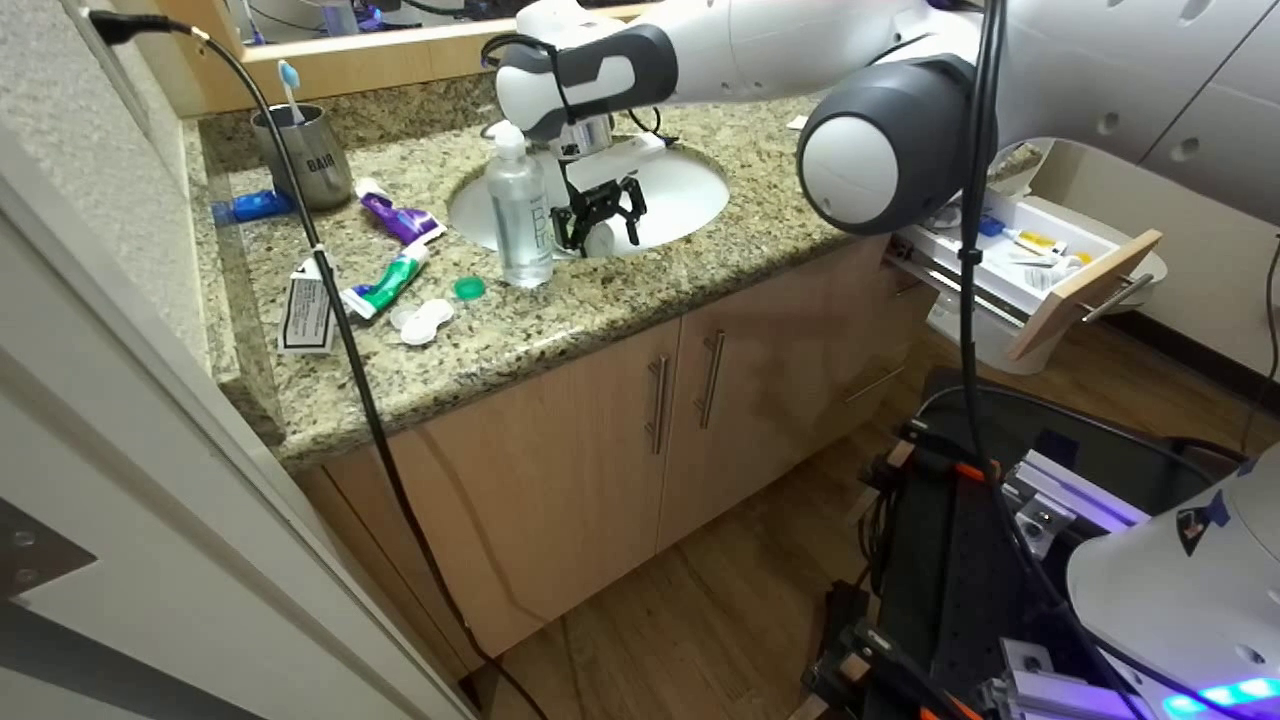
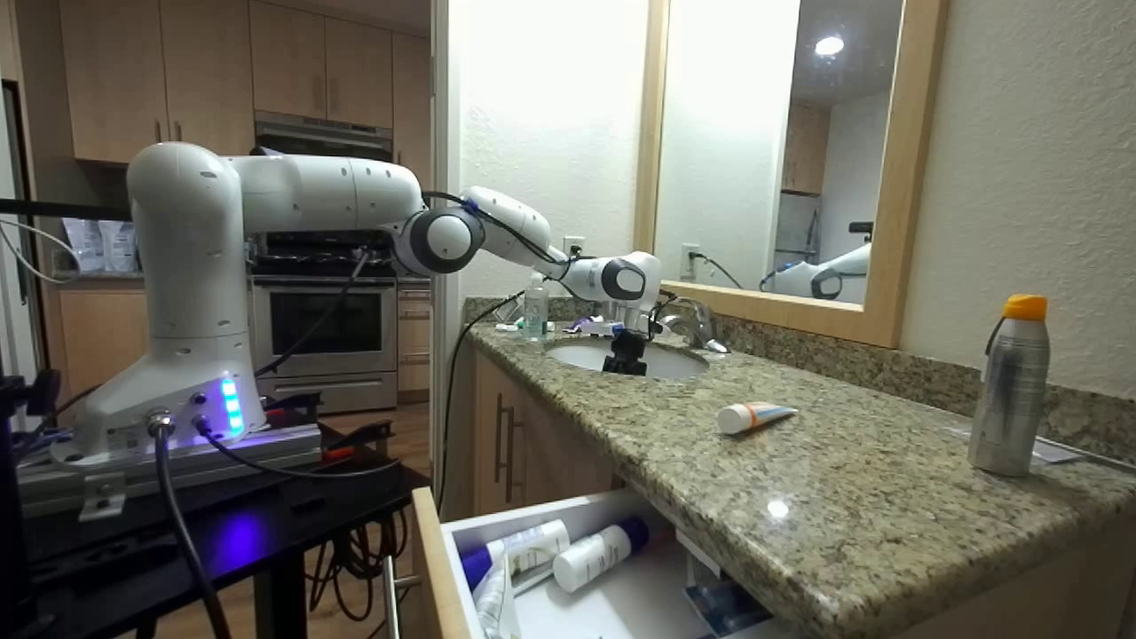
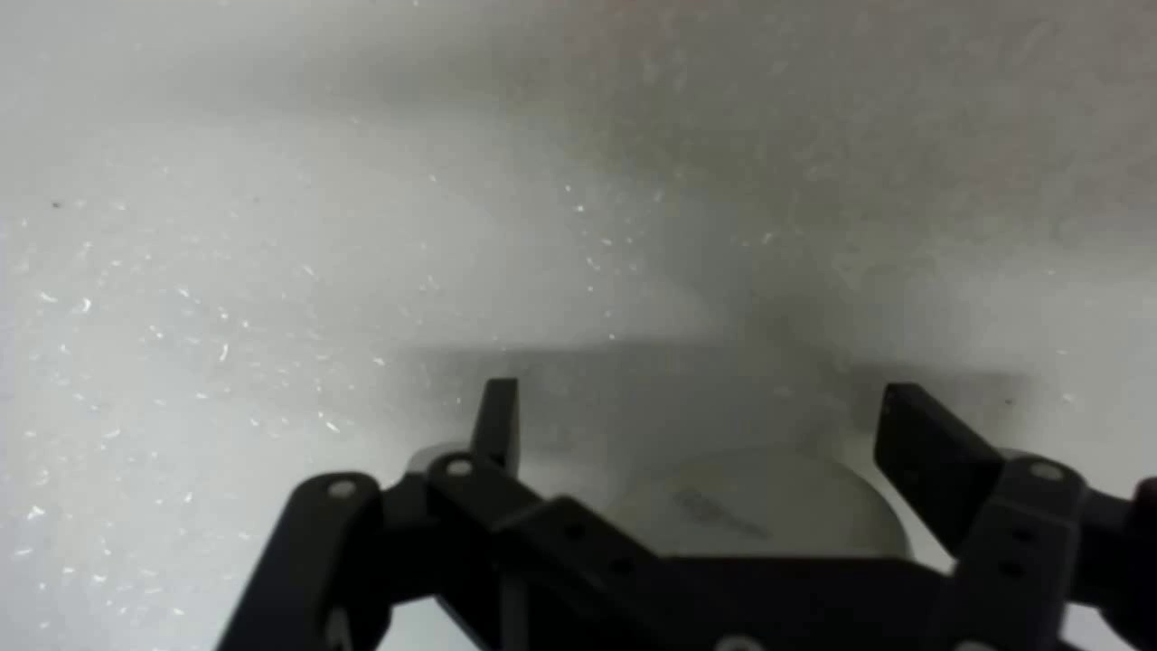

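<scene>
My gripper [image 1: 601,242] reaches down into the white sink basin [image 1: 693,198], its black fingers apart. In the wrist view the fingers [image 3: 498,423] stand wide on either side, and the gripper is open. A pale, rounded object [image 3: 776,501] with a small dark mark lies low between them, partly hidden by the gripper's own parts. It appears to rest in the basin; whether a finger touches it, I cannot tell. Exterior view 2 shows the gripper from the side as a dark shape over the sink [image 2: 682,364].
Close left of the gripper stands a tall clear pump bottle [image 1: 518,210]. A purple tube [image 1: 399,218], a green tube [image 1: 393,280] and a metal cup [image 1: 312,162] are further left. The faucet [image 2: 698,319] rises behind the sink. An open drawer [image 1: 1032,264] juts out at right.
</scene>
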